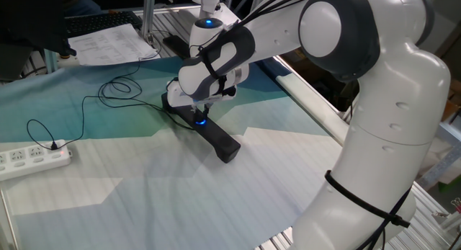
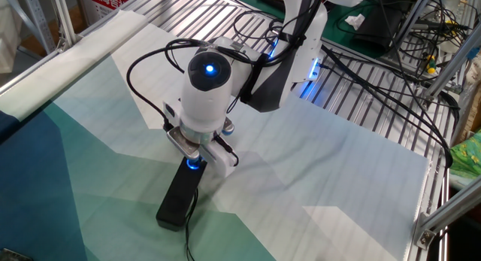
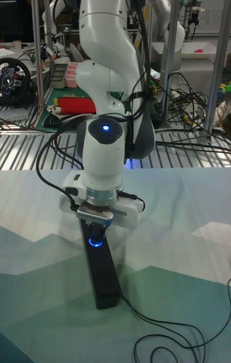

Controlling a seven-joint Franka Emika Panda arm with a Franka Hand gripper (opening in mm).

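Note:
A long black bar [image 1: 217, 140], which looks like a soundbar, lies on the table cloth. On its top glows a blue ring [image 3: 95, 243], apparently around a knob. My gripper [image 3: 96, 234] points straight down at that ring, its dark fingertips right at or just above it. Whether the fingers pinch the knob or stand apart around it is too small to make out. In exterior view 2, the hand covers one end of the bar [image 2: 178, 199]; the other end is in plain sight.
A thin black cable [image 1: 124, 104] coils on the cloth and runs to a white power strip [image 1: 32, 161] at the left edge. Papers [image 1: 112, 45] and a keyboard [image 1: 101, 23] lie at the back. The cloth in front of the bar is clear.

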